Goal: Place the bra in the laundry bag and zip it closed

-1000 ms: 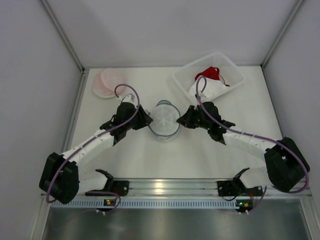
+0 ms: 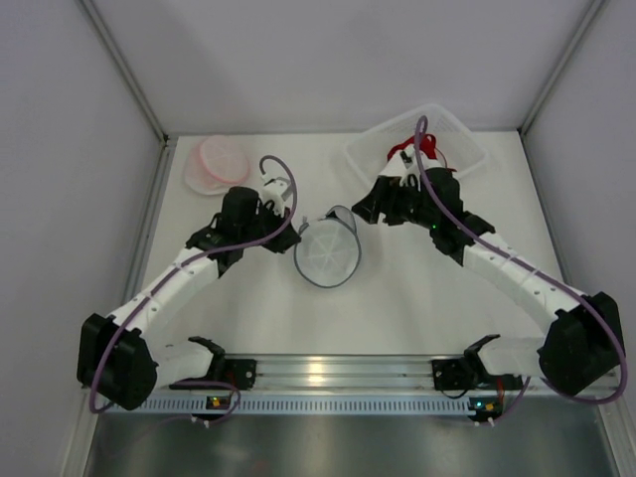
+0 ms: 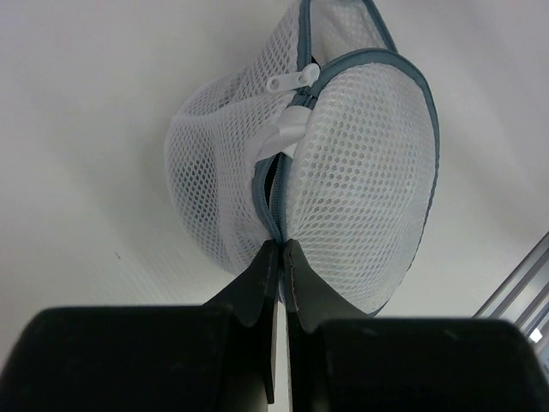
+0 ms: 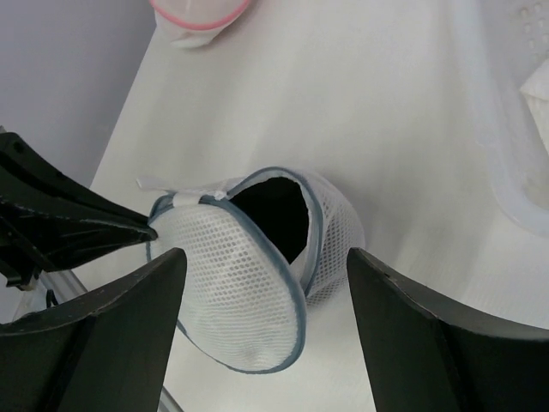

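Note:
The white mesh laundry bag (image 2: pixel 328 254) with grey-blue edging stands in the middle of the table. Its zipper is part open, and the dark inside shows through the gap (image 4: pixel 276 215) in the right wrist view. My left gripper is shut on the bag's edging near the zipper; the white zipper pull (image 3: pixel 293 79) lies farther along the seam. My right gripper is open above the bag's right side, apart from it, with nothing between its fingers. A red bra (image 2: pixel 427 146) lies in the white basket, partly hidden by my right arm.
The white basket (image 2: pixel 364 164) stands at the back right, with white cloth beside the red piece. A pink-edged round mesh bag (image 2: pixel 221 161) lies at the back left. Open table surrounds the middle bag, especially in front.
My right gripper has come off the bag's right edge, opened and risen toward the back. The bag's opening now gapes at its right rear. My left gripper has closed on the bag's left edge.

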